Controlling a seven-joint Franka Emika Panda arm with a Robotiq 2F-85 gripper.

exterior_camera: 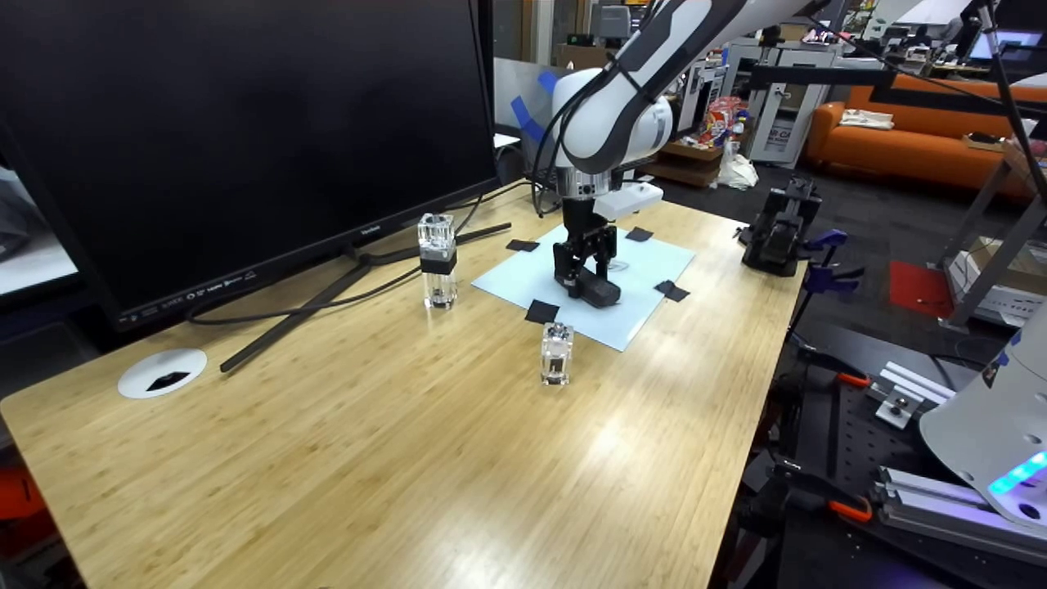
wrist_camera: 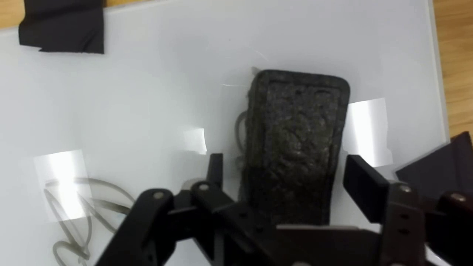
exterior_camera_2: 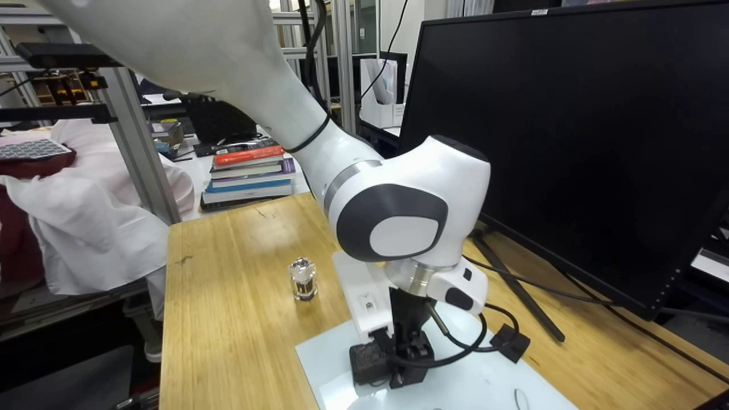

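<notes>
A black rectangular eraser-like block [wrist_camera: 298,128] lies on the white board [wrist_camera: 146,88]. My gripper is low over the block's near part, with its fingers [wrist_camera: 215,167] on either side. White board shows between each finger and the block, so the fingers stand open around it without holding it. In the first exterior view the block [exterior_camera: 596,290] rests on the board just below the gripper [exterior_camera: 581,280]. Grey looping marker lines [wrist_camera: 73,239] are on the board to the left, and a short curved mark [wrist_camera: 240,130] shows beside the block.
Black tape [exterior_camera: 541,311] holds the board's edges to the wooden table [exterior_camera: 393,442]. One clear bottle-like piece [exterior_camera: 556,353] stands in front of the board, and a taller one [exterior_camera: 438,260] is near the monitor [exterior_camera: 245,128]. The table's front left is clear.
</notes>
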